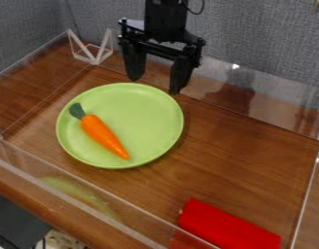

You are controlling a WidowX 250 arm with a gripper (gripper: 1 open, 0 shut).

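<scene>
An orange carrot (104, 134) with a green top lies on the left part of a green plate (149, 126) on the wooden table. My black gripper (157, 66) hangs above the plate's back edge, its two fingers spread apart and open, with nothing seen between them.
A red block (229, 224) lies at the front right of the wooden table (247, 156). Clear plastic walls edge the table, and a white wire stand (90, 49) stands at the back left. The right middle of the table is clear.
</scene>
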